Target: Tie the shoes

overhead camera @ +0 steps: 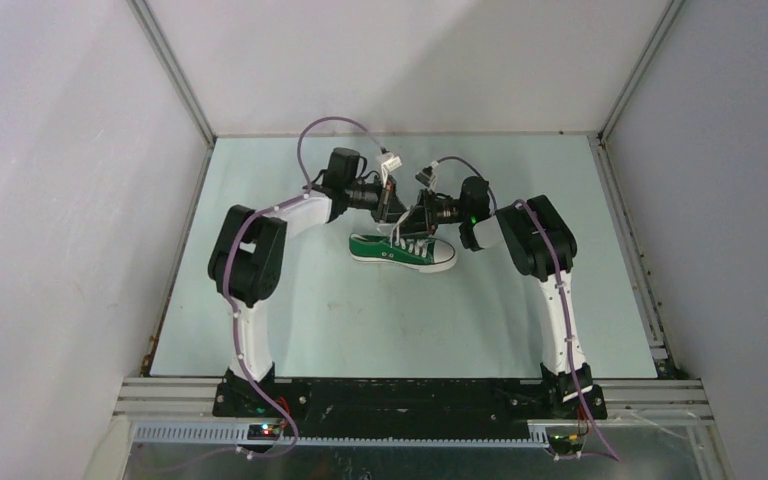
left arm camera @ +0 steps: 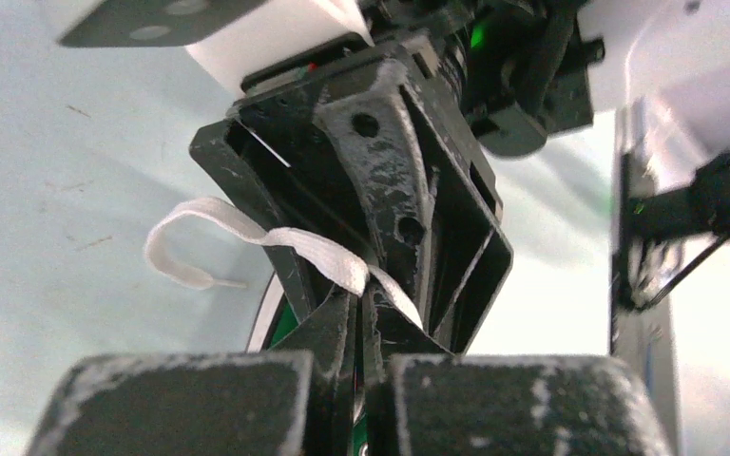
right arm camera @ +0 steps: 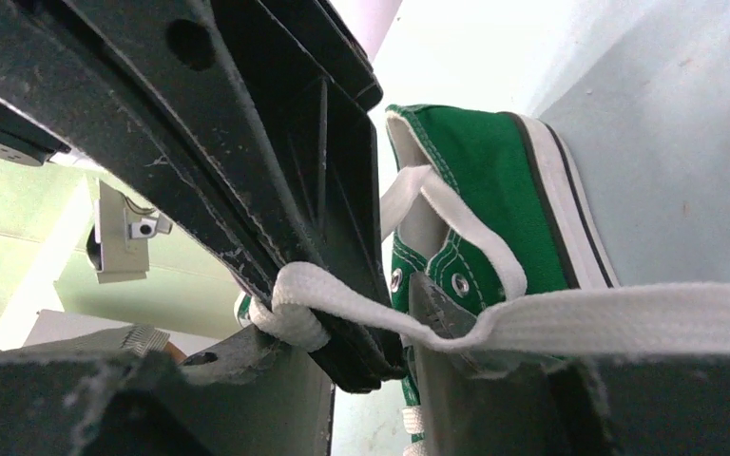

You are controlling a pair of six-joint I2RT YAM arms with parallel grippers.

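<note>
A green sneaker (overhead camera: 385, 250) (right arm camera: 480, 171) lies on its side or base in the middle, toe to the right. Both grippers meet just above it. My left gripper is shut on a white lace (left arm camera: 323, 252), which rises from its fingertips in a loose curl in the left wrist view. My right gripper is open; a lace (right arm camera: 627, 318) crosses in front of it and wraps round a black finger of the left gripper in the right wrist view. The grippers hide much of the lacing.
The pale table (overhead camera: 400, 320) is clear around the sneaker, especially toward the front. White walls and metal rails bound it on the sides and back.
</note>
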